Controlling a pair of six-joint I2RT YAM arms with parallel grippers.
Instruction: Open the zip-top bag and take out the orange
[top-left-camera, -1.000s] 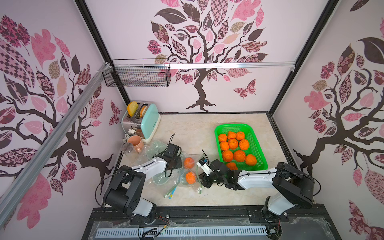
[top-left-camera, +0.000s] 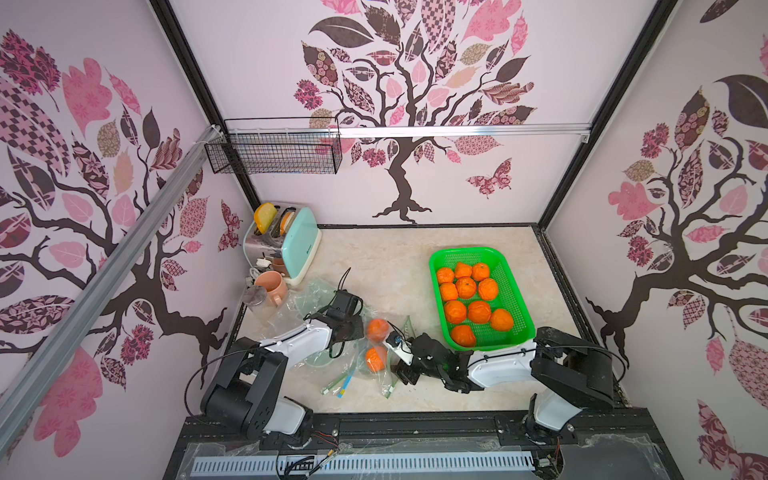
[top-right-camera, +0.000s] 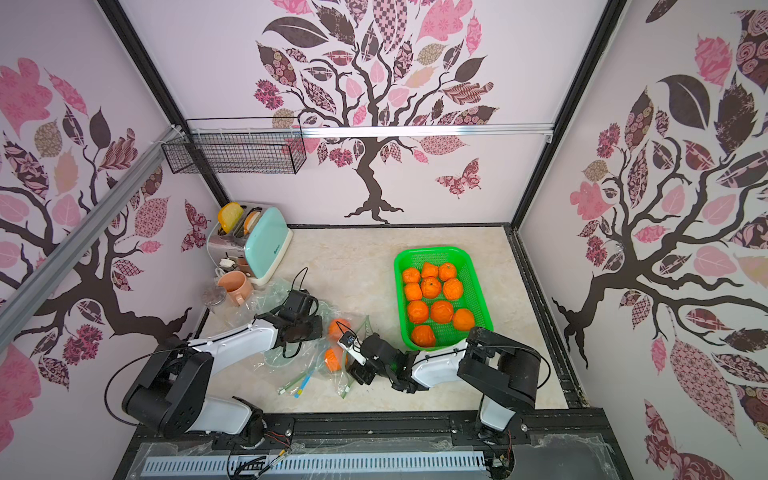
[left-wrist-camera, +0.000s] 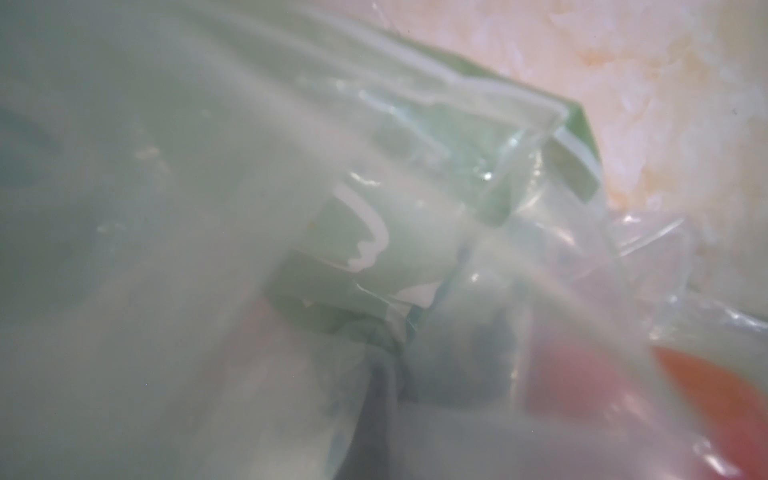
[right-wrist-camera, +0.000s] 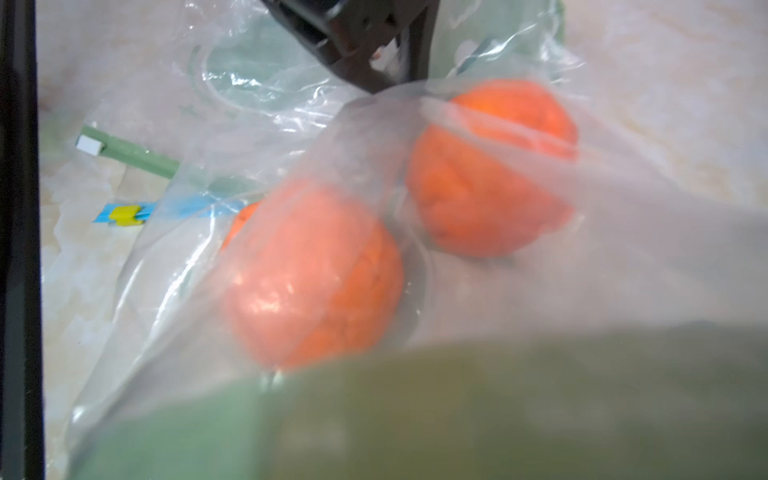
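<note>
The clear zip top bag lies at the front middle of the table, with two oranges, a nearer one and a farther one, under its film. My left gripper is shut on the bag's film at the left of the oranges; folds gather at its tip in the right wrist view. At the right end, my right gripper is part open around the bag's green-edged mouth. The table's dark front frame shows at the left of the right wrist view. Film covers the left wrist view and hides the left fingers.
A green basket holding several oranges stands just behind the right arm. More crumpled bags lie under the left arm, by a pink mug and a toaster. The back middle of the table is clear.
My right gripper has moved left and slightly toward the front, closer to the two oranges. The nearer orange has shifted a little left and forward. My left gripper stays nearly still.
</note>
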